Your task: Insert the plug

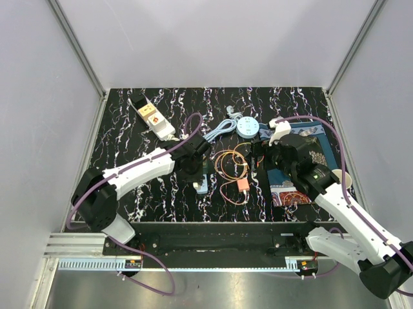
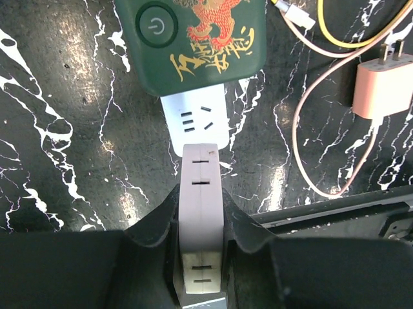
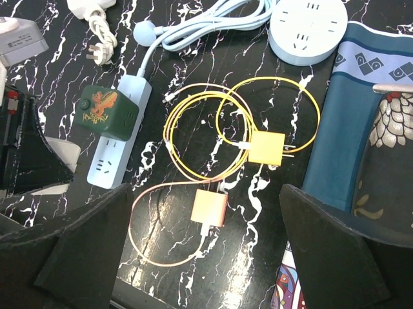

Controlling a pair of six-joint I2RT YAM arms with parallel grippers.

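Observation:
My left gripper (image 1: 195, 168) is shut on a white plug adapter (image 2: 201, 212), held over the near end of a white power strip (image 2: 193, 116), whose sockets show beside a green charger with a red dragon (image 2: 193, 38). In the right wrist view the strip (image 3: 106, 164) and green charger (image 3: 106, 112) lie at left, with the left gripper at the frame's edge. My right gripper (image 1: 261, 154) stands open above the cables and chargers, nothing between its fingers.
A pink charger (image 3: 208, 207) and yellow charger (image 3: 266, 147) with looped cables lie right of the strip. A round socket hub (image 3: 306, 26), a blue mat (image 3: 326, 161) and another strip (image 1: 158, 122) are around.

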